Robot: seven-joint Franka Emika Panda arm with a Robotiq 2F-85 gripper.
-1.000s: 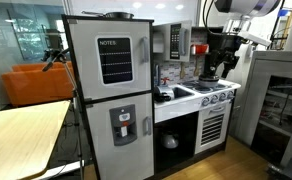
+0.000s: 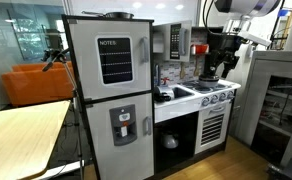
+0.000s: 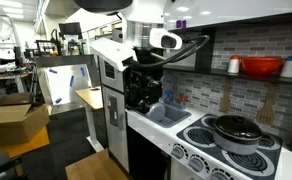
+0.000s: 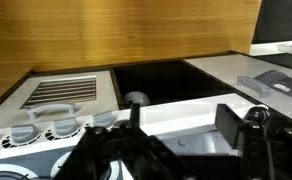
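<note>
My gripper is open in the wrist view, its dark fingers spread apart with nothing between them. Below it lie the white counter edge and part of the sink point(image 4: 204, 143). In exterior view 2 the arm reaches over the toy kitchen, with the gripper point(image 3: 143, 100) near the sink point(image 3: 168, 113). A dark lidded pot point(image 3: 236, 132) rests on the stove top, to the right of the arm. One round metal pot point(image 2: 170, 142) stands in the open lower compartment; the wrist view shows a grey round thing point(image 4: 137, 98) there, partly visible.
A grey toy fridge point(image 2: 112, 95) stands left of the counter, a pan point(image 2: 114, 15) on top. The microwave point(image 2: 174, 42) hangs above. A red bowl point(image 3: 260, 66) sits on the shelf. Stove knobs point(image 4: 66, 127) line the front; wooden floor point(image 4: 116, 35) lies clear before the kitchen.
</note>
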